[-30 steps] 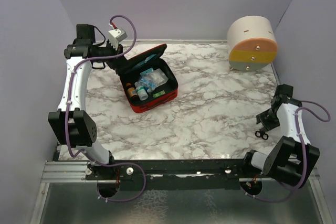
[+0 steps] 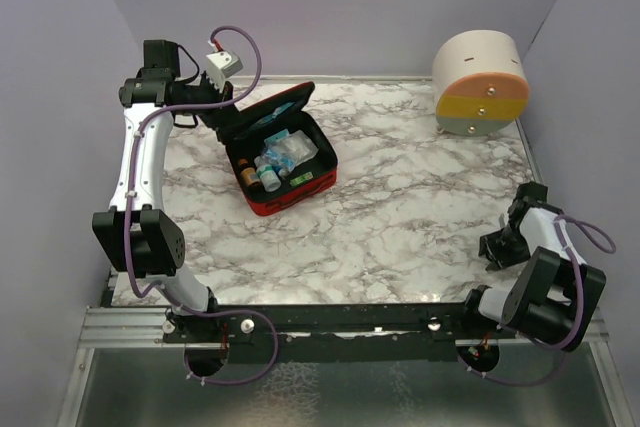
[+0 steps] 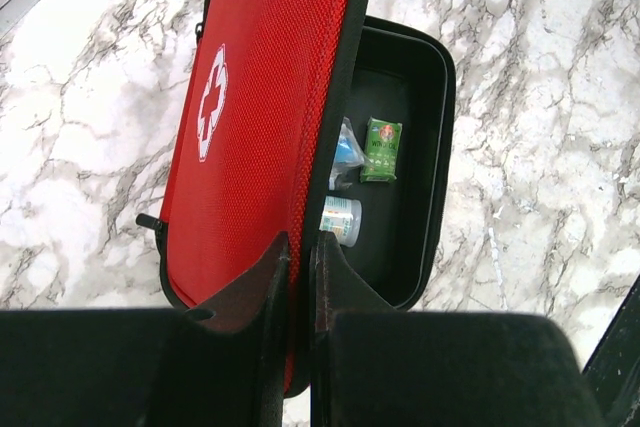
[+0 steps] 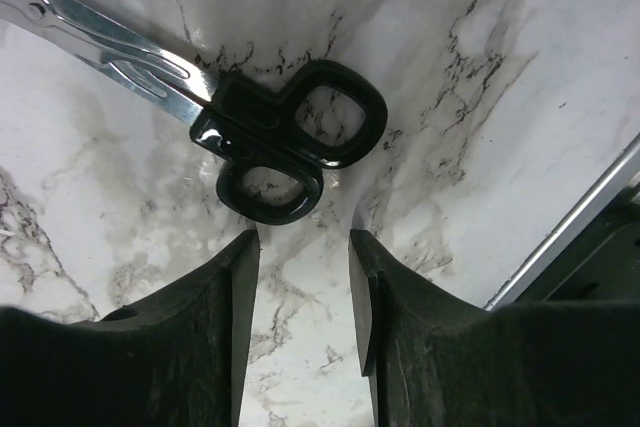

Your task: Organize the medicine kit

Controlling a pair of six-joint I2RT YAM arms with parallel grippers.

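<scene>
The red medicine kit (image 2: 290, 197) stands open on the marble table, holding bottles, a bag and a green packet (image 3: 382, 151). My left gripper is shut on the edge of its raised lid (image 3: 250, 117). Scissors with black handles (image 4: 270, 127) lie flat at the table's right, just beyond the fingertips of my open right gripper; in the top view that gripper hides most of them.
A rounded cabinet (image 2: 479, 92) with coloured drawers stands at the back right. The middle of the table is clear. Grey walls border the sides and back.
My right gripper has moved toward the front of the table, coming over the scissors' handles. The left arm and kit are almost unchanged.
</scene>
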